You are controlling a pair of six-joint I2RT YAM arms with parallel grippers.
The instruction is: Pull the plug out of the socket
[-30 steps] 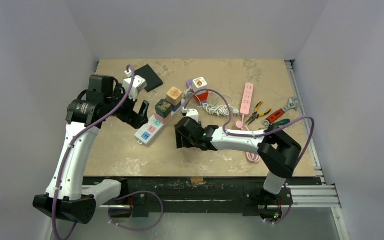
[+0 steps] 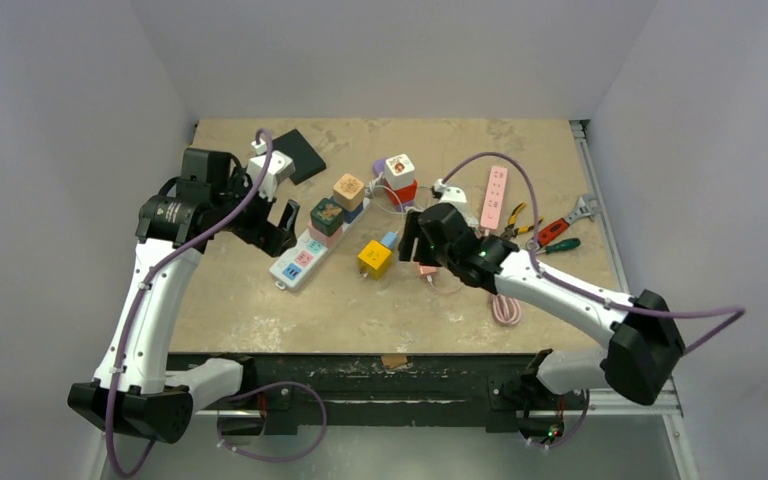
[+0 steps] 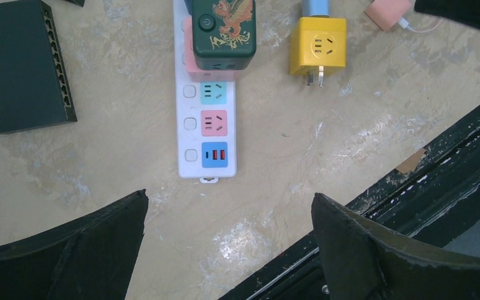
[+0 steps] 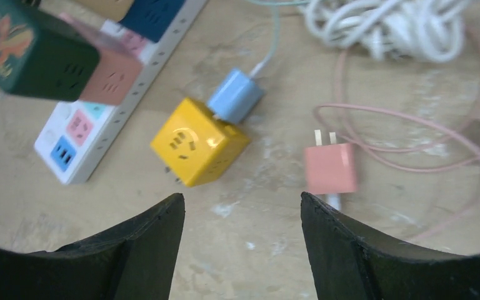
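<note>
The yellow cube socket lies on the table right of the white power strip, its prongs facing the front edge. A blue plug sits against its back face, with a thin cable leading away. In the right wrist view a pink plug block lies apart on the table, prongs up and a white connector below. My right gripper hovers near these with its fingers apart and nothing between them. Over the left side, my left gripper is open and empty, facing the near end of the strip.
Dark green and tan cubes stack on the strip. A black box lies behind. Coiled white cable, pliers, a wrench and a pink strip occupy the right. The front middle is clear.
My right arm went from over the yellow cube to the right, uncovering it. The left arm stays nearly still.
</note>
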